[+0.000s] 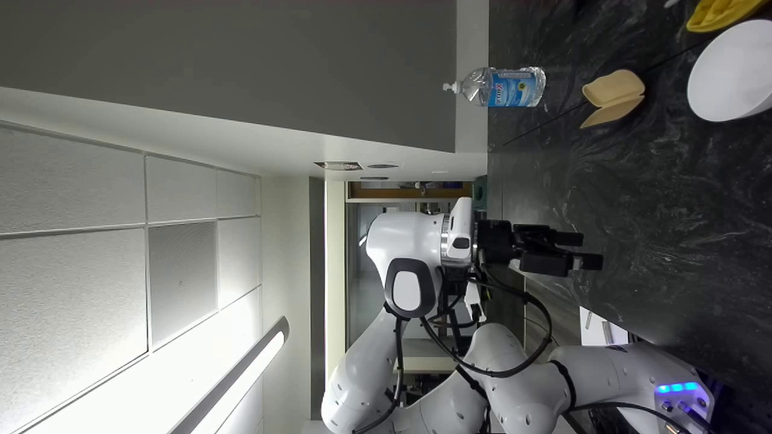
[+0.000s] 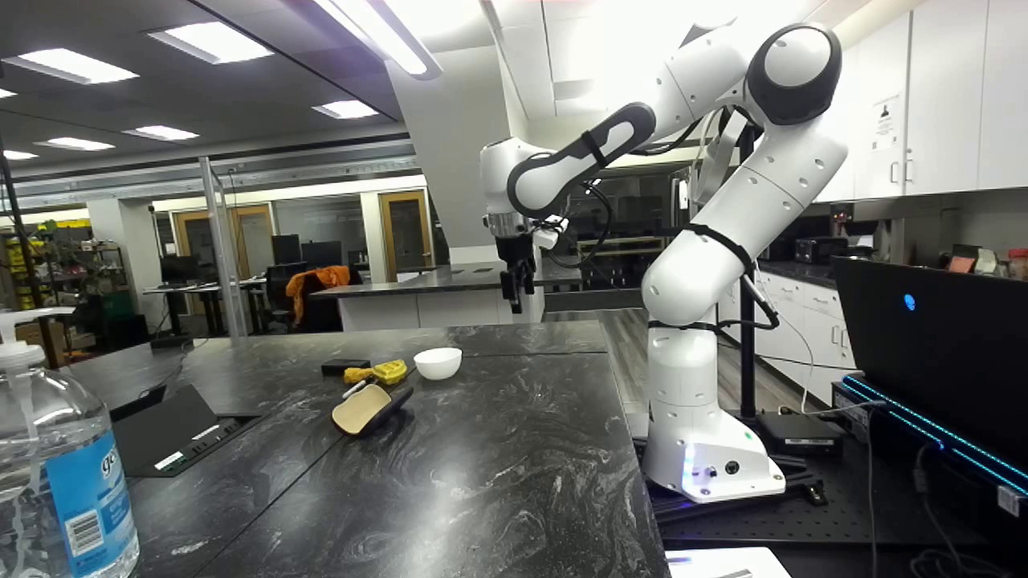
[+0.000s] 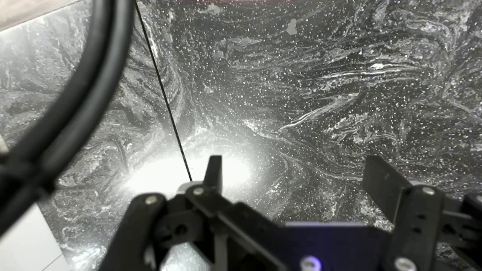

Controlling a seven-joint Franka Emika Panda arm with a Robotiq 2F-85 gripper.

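My gripper hangs above the dark marbled table, open, its fingers wide apart with only bare tabletop behind the gap. On the table in exterior view 2 stands a white bowl point(image 2: 438, 363), upright. Nearer that camera lies a tan, dark-backed curved object point(image 2: 361, 409), which looks like an eyeglass case; exterior view 1 shows it as a tan folded shape point(image 1: 613, 97). Yellow crumpled items point(image 2: 377, 372) lie beside the bowl. A clear bottle with a blue label point(image 1: 515, 87) stands well apart from the gripper. None of these appears in the wrist view.
A black box point(image 2: 344, 367) sits behind the yellow items, and a dark flat device point(image 2: 178, 429) lies at the left. A black cable point(image 3: 86, 90) crosses the left of the wrist view. The tabletop point(image 2: 501, 462) near the robot base is clear.
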